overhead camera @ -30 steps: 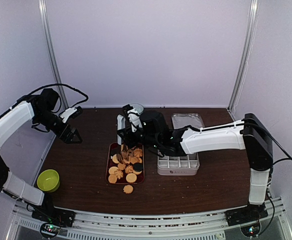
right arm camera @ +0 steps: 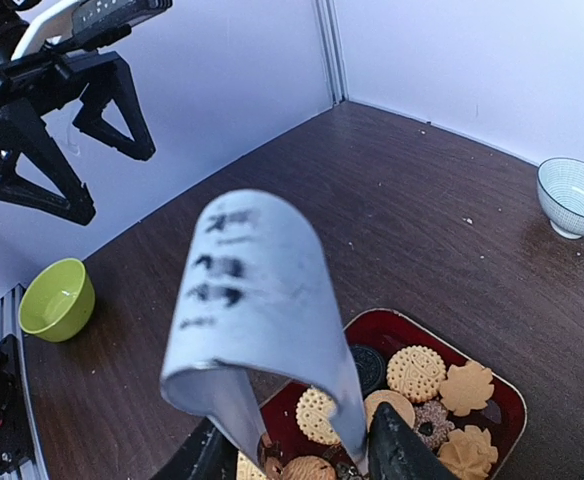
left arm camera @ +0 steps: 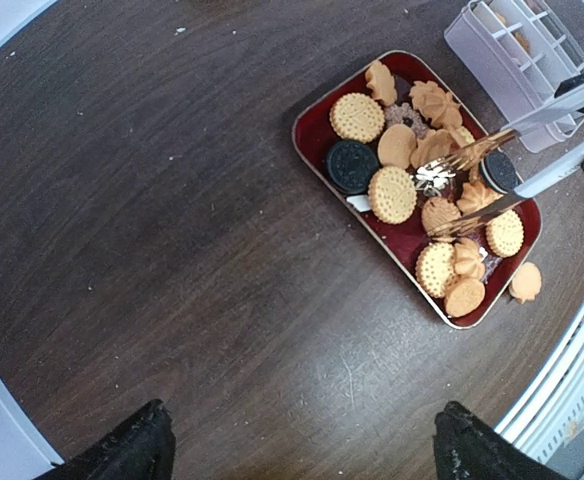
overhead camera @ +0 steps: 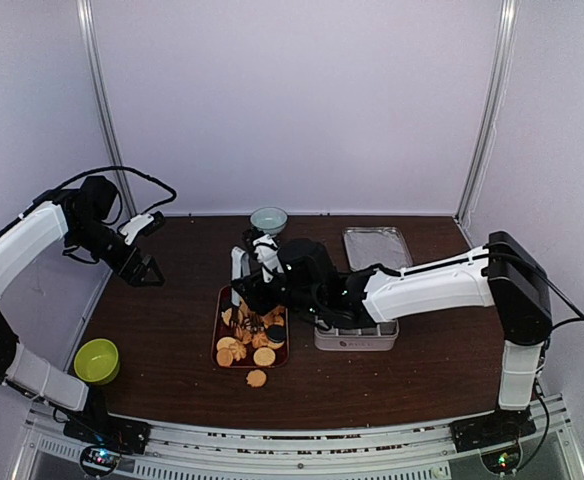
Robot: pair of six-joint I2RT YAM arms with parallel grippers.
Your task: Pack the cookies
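Observation:
A red tray point(left arm camera: 370, 226) holds several round, flower-shaped and dark cookies, such as a black one point(left arm camera: 351, 166). My right gripper point(overhead camera: 247, 300) is over the tray, carrying white-handled tongs point(right arm camera: 252, 290) whose metal tips are spread down among the cookies; in the right wrist view the tongs hide much of the tray. The gripper's fingers are apart. My left gripper point(overhead camera: 142, 275) stands open, high at the left, holding nothing. A grey compartment box point(overhead camera: 355, 340) sits right of the tray, partly hidden by the right arm.
A green bowl point(overhead camera: 96, 362) is at front left, a pale bowl point(overhead camera: 269, 220) at the back, a silver tray point(overhead camera: 376, 245) at back right. A loose cookie point(overhead camera: 256, 378) lies in front of the red tray. The left middle of the table is clear.
My right gripper and the tongs have shifted slightly left and down over the red tray. The left arm has not moved.

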